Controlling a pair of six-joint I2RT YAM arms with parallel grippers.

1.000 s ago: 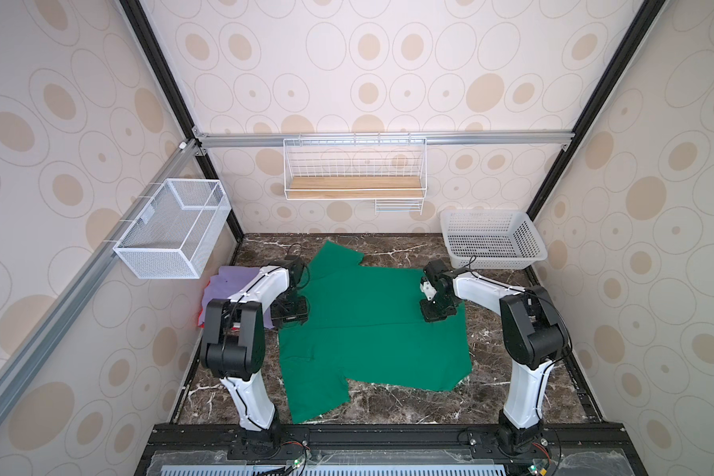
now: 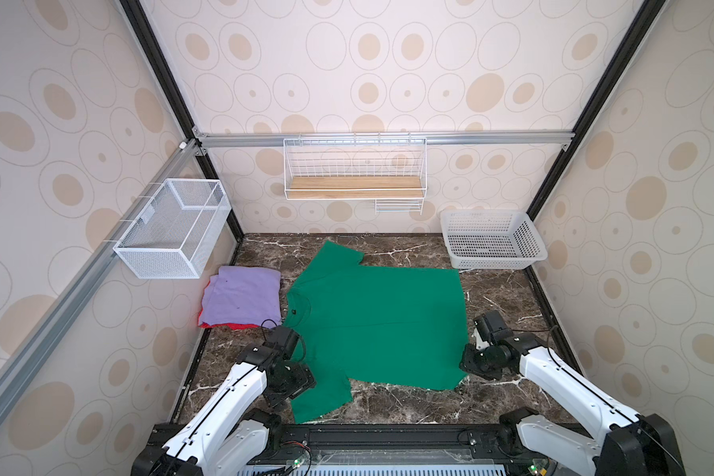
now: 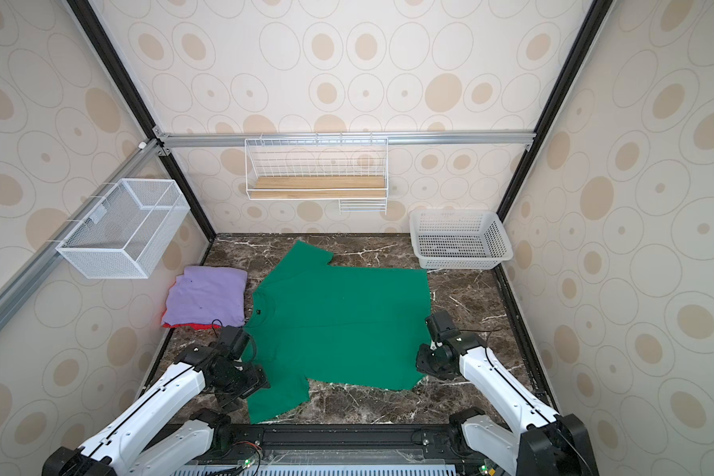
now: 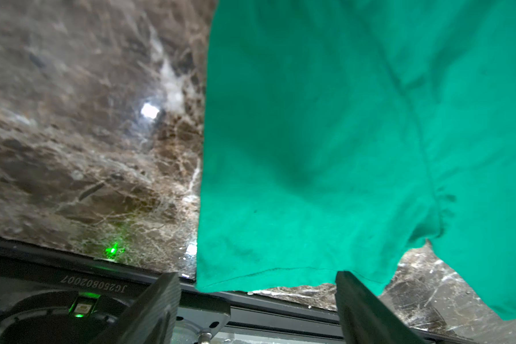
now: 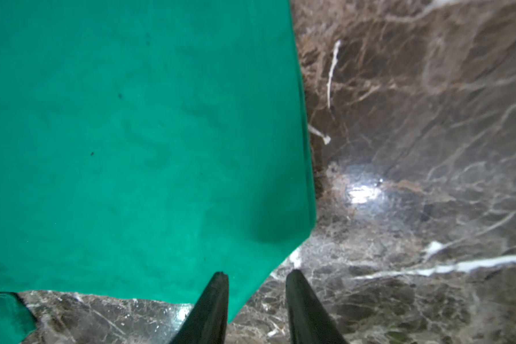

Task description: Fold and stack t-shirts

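Observation:
A green t shirt (image 2: 388, 317) is spread flat on the dark marble table, one sleeve towards the back and the other towards the front. My left gripper is open above the front sleeve (image 4: 304, 189), the sleeve's hem lying between and below its fingers. Over the shirt's front right corner hangs my right gripper, partly open; the corner's slanted edge (image 5: 249, 295) shows in the gap, not clamped. At the left lies a folded purple shirt (image 2: 244, 293) on top of a red one (image 2: 204, 323).
A white plastic basket (image 2: 496, 262) stands at the back right. Wire baskets hang on the left wall (image 2: 162, 230) and back wall (image 2: 355, 162). Bare marble (image 2: 503, 305) shows right of the shirt. A black frame rail (image 2: 373, 434) borders the front.
Both arms have drawn back towards the front: the left from beside the purple shirt, the right from over the green shirt's right part. The green shirt stays spread in about the same place.

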